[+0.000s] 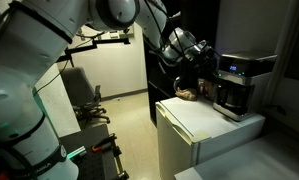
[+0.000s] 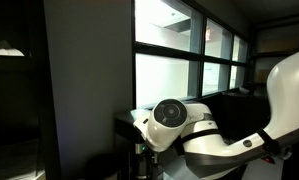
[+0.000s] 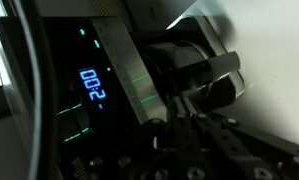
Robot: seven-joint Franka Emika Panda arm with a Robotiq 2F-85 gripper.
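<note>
A black and silver coffee maker (image 1: 241, 82) stands on the white cabinet top in exterior view 1. The wrist view shows its lit blue display (image 3: 91, 86) and, to the right, the dark glass carafe (image 3: 174, 62) in its bay. The carafe's handle (image 3: 221, 67) points out toward the white surface. My gripper is shut in front of the carafe area, with nothing visible between its fingers. Whether the fingertips touch the machine or carafe is too dark to tell. In exterior view 2 the arm hides the gripper and coffee maker.
The white cabinet top (image 1: 197, 118) is clear in front of the machine. Brown rounded items (image 1: 187, 95) sit at its back left. A lower pale surface (image 1: 254, 158) lies to the right. An office chair (image 1: 84, 97) stands farther left on the floor.
</note>
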